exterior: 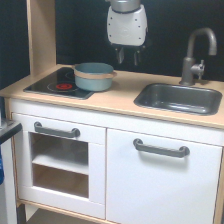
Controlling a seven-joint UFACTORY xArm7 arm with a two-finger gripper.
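A blue-grey pot (95, 80) with a tan rim sits upright at the right edge of the black stove top (52, 83), partly over the wooden counter. My gripper (128, 58) hangs from the top of the view, above and to the right of the pot and clear of it. Its dark fingers look apart, with nothing visible between them, though they blend into the dark background.
A grey sink (180, 98) with a tall dark faucet (194, 60) fills the counter's right side. Bare wooden counter (122, 93) lies between pot and sink. Below are an oven door (60, 165) and a white cabinet door (160, 185), both shut.
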